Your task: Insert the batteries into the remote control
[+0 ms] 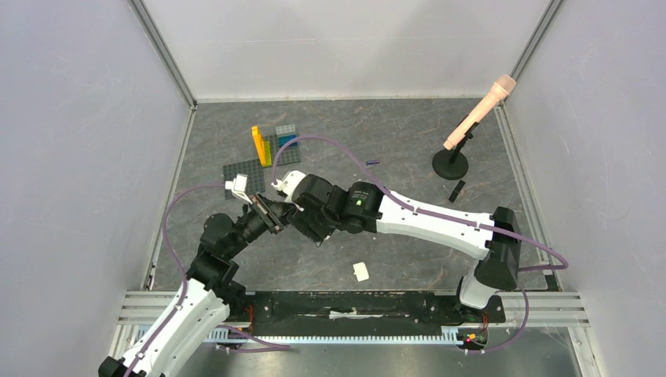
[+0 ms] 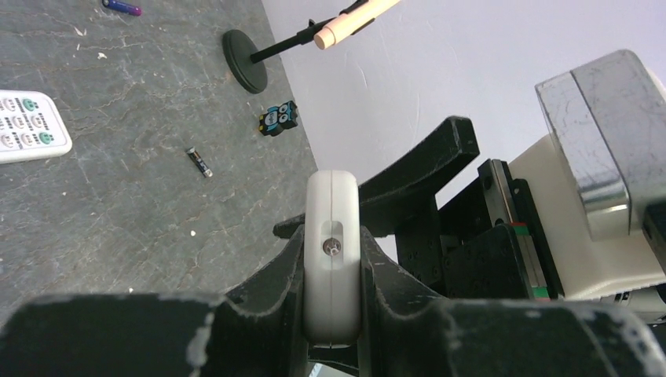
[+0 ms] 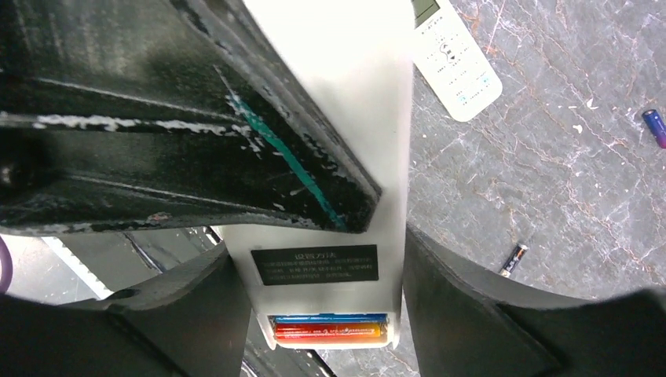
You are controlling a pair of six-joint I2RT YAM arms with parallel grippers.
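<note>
A white remote is held upright in my left gripper, which is shut on it. In the right wrist view the remote's back shows a dark label and, at its end, a compartment holding a blue battery and a red-orange one. My right gripper is around that end, a finger to each side; whether it grips is unclear. A black finger of the other gripper crosses the remote's upper part in that view. A loose black battery and a purple-blue battery lie on the table.
A second white remote lies on the table. Lego baseplates with bricks are at the back left. A microphone stand stands at the right, with a small dark object nearby. A white piece lies near the front.
</note>
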